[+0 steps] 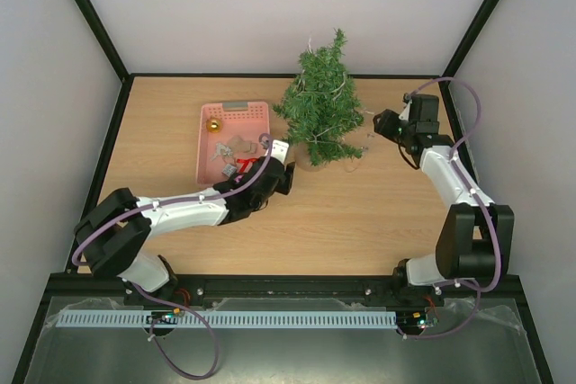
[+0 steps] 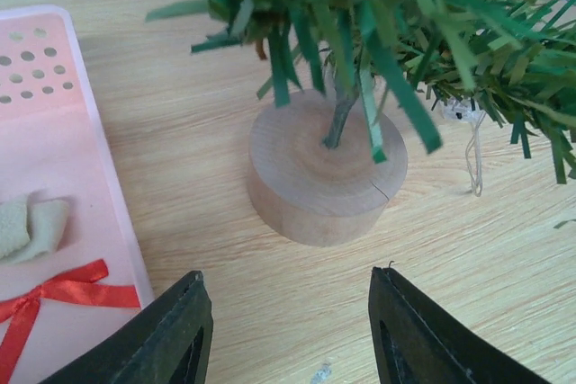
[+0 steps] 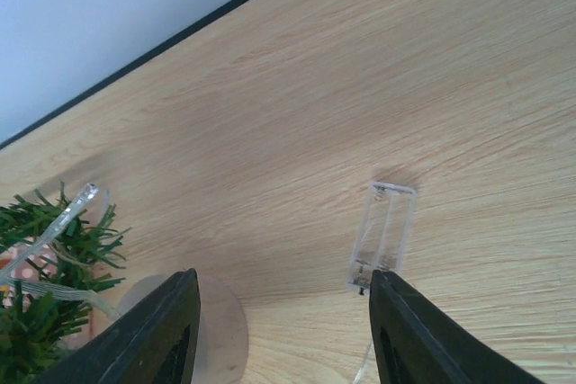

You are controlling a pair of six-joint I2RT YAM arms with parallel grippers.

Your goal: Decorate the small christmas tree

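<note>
The small green tree (image 1: 321,101) stands at the back middle on a round wooden base (image 2: 328,168), with light strings on its branches. Left of it, the pink basket (image 1: 200,146) holds a gold ball (image 1: 213,124), a red bow (image 2: 67,290) and other ornaments, partly covered by my left arm. My left gripper is part open in front of the wooden base, nothing between its fingers. To the tree's right, my right gripper stands open and empty. A clear battery case (image 3: 382,236) with a wire lies on the table beyond its right finger.
Bare table (image 1: 360,231) stretches across the front and the far right. A back wall (image 1: 270,6) rises close behind the tree. Purple cables loop above both arms.
</note>
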